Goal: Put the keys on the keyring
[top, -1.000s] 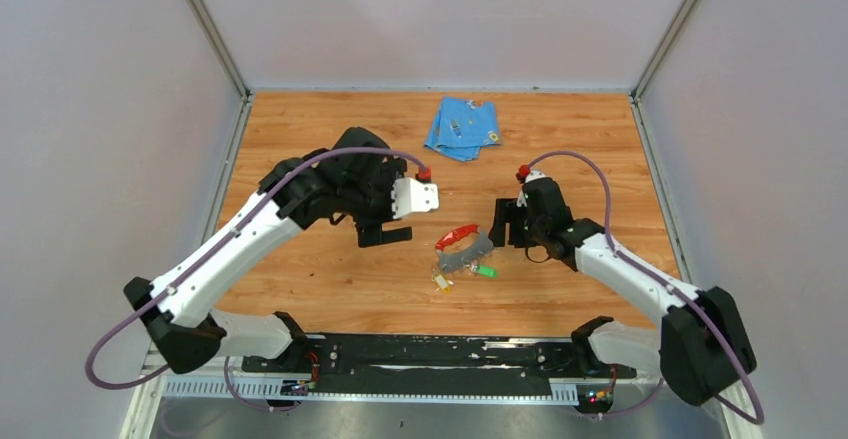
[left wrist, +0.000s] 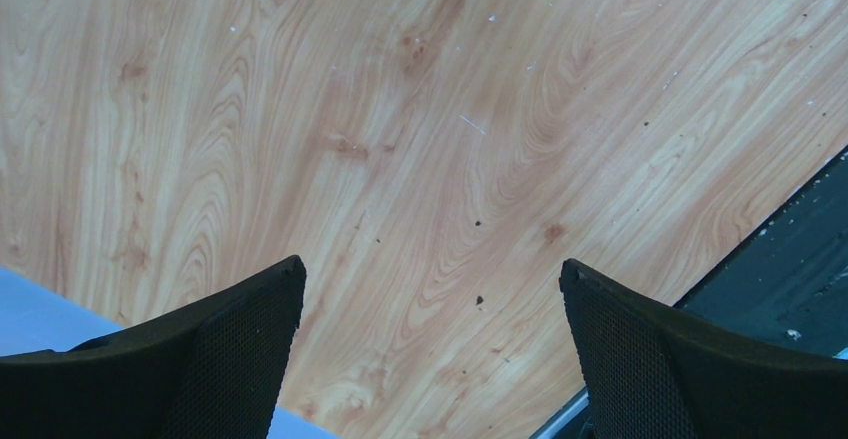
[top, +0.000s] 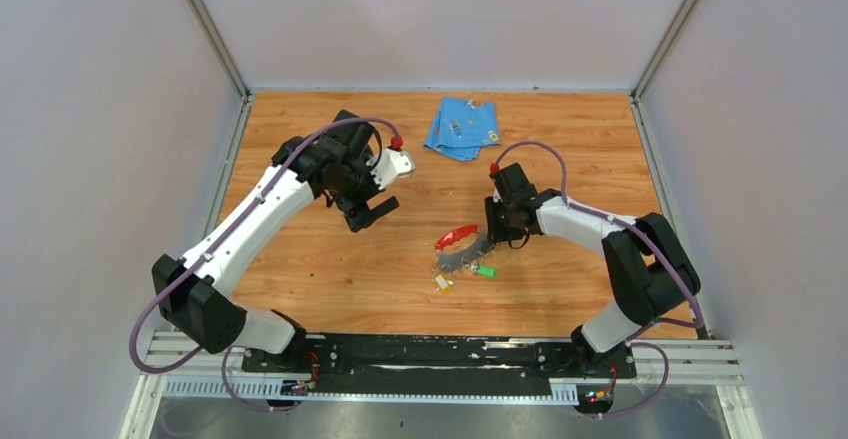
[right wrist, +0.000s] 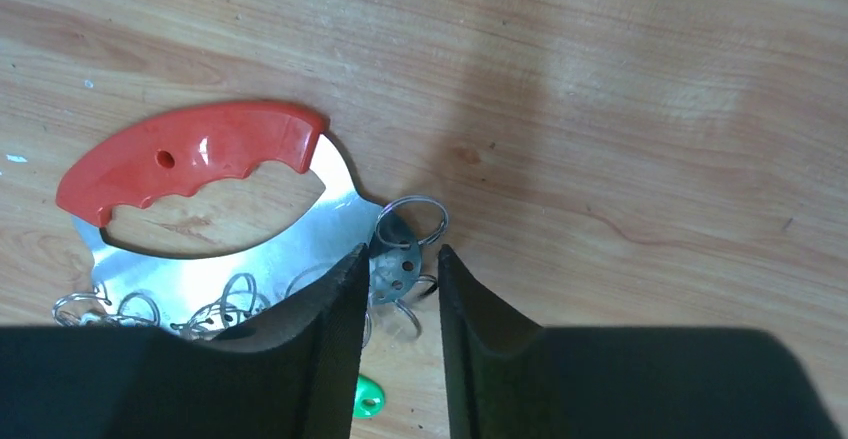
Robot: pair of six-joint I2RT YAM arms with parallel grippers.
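A metal blade with a red handle (right wrist: 190, 154) lies flat on the table, several thin wire rings along its lower edge. At its right end a silver ring (right wrist: 445, 221) rests over a dark spot with holes. My right gripper is just above that end, its fingers partly apart; the ring shows between and beyond the tips, and I cannot tell whether they touch it. A green tag (top: 487, 271) and a yellow tag (top: 442, 283) with small metal pieces lie in front of the blade. My left gripper is open over bare wood, nothing between its fingers.
A folded blue cloth (top: 462, 129) lies at the back of the table. Bare wood stretches to the left and right of the blade. A dark strip (top: 430, 347) borders the table's front edge.
My right gripper has moved left to the blade's end, and its fingers have closed partway. The left arm has drawn back to the left and away from the blade.
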